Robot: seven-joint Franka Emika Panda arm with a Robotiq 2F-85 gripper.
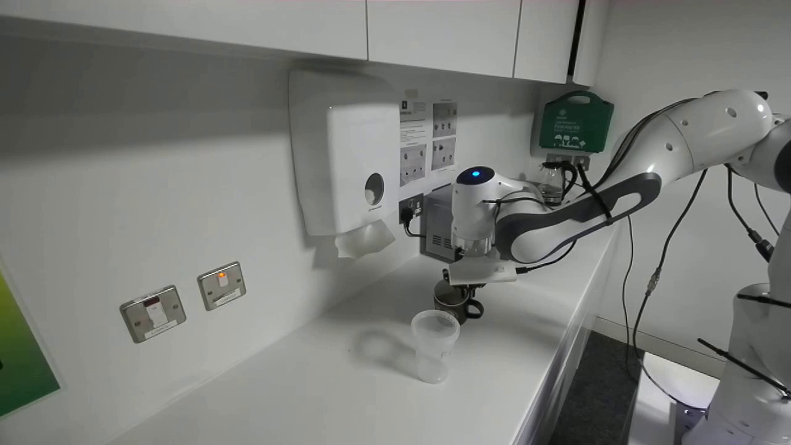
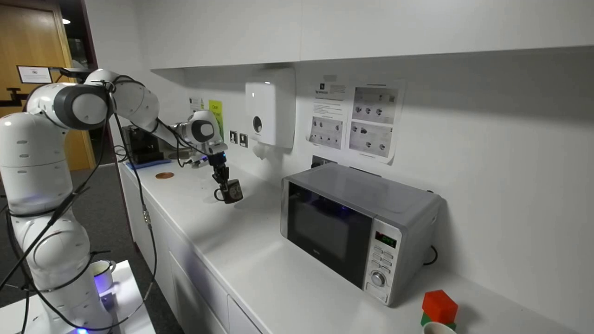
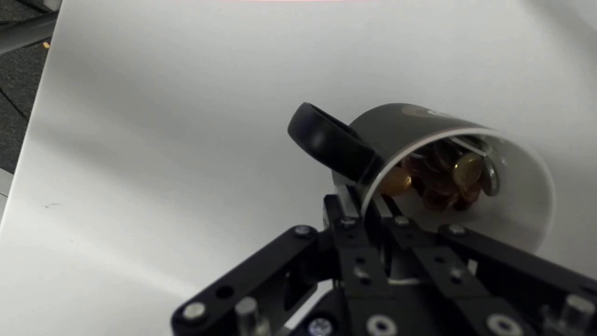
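A dark mug [image 3: 386, 126] with a black handle and white inside is held tilted, with several coins [image 3: 442, 176] in it. My gripper is shut on its wall beside the handle, with the rim between the fingers. In exterior view 1 the mug [image 1: 447, 298] is just behind a clear plastic cup [image 1: 435, 345] standing on the counter; whether they touch cannot be told. Exterior view 2 has the mug [image 2: 232, 192] hanging at a slant from the gripper [image 2: 224, 186], and the clear cup is hard to make out there.
The white counter [image 1: 319, 378] is mostly bare toward the left of exterior view 1. A paper towel dispenser [image 1: 345, 148] hangs on the wall. A microwave [image 2: 362, 222] stands along the wall, with a red block [image 2: 440, 306] nearer the camera in exterior view 2.
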